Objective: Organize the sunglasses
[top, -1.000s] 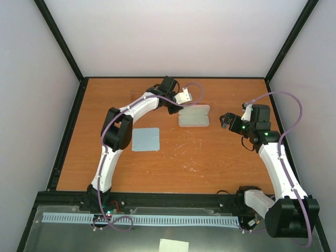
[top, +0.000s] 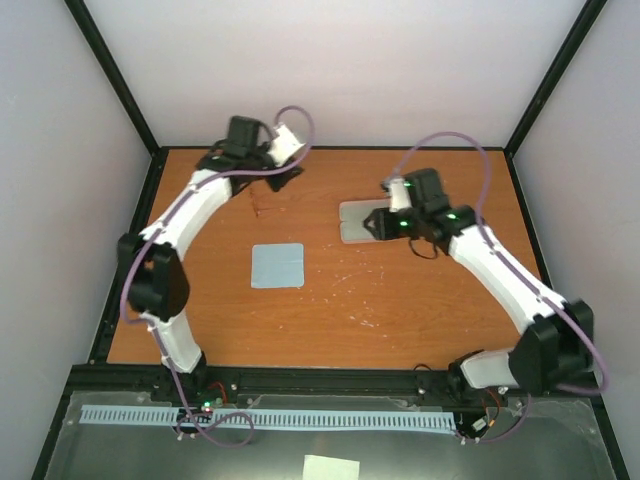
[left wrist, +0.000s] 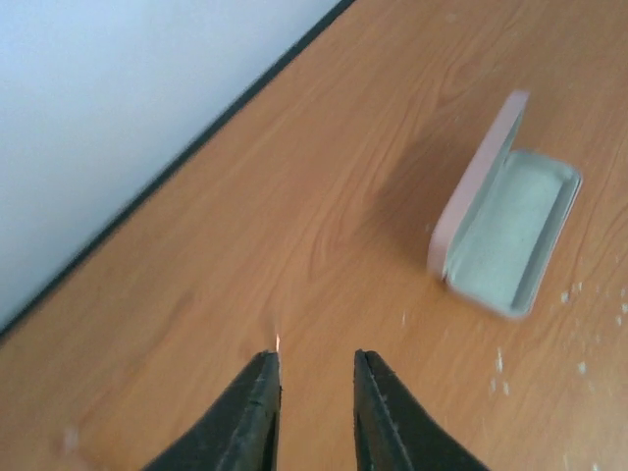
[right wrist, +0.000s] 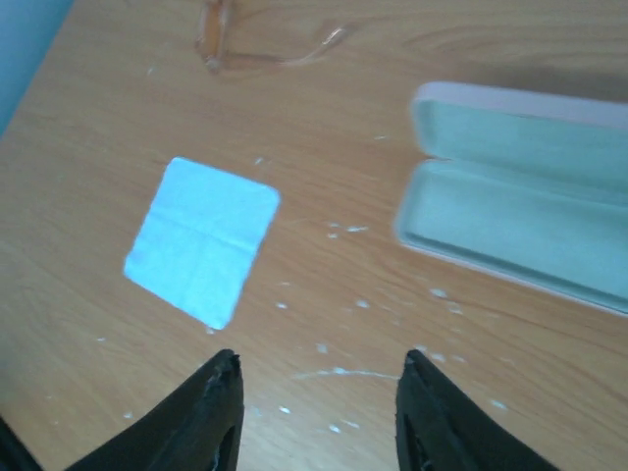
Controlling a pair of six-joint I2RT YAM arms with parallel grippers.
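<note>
An open sunglasses case (top: 355, 230), pale inside with a pinkish lid, lies in the middle-back of the table; it also shows in the left wrist view (left wrist: 505, 235) and right wrist view (right wrist: 520, 216). Left of and in front of it lies a light blue cloth (top: 277, 265) (right wrist: 201, 240). Thin amber sunglasses (right wrist: 214, 34) lie behind the cloth. My left gripper (top: 280, 175) is raised at the back left, above the sunglasses' area, open and empty. My right gripper (top: 380, 225) hangs over the case, open and empty.
The wooden table (top: 310, 330) is clear at the front and sides. A dark frame and walls border it. A pale paper (top: 330, 470) lies off the table at the front.
My left arm has moved leftward from the case toward the back left. My right arm has swung left from the table's right side to over the case.
</note>
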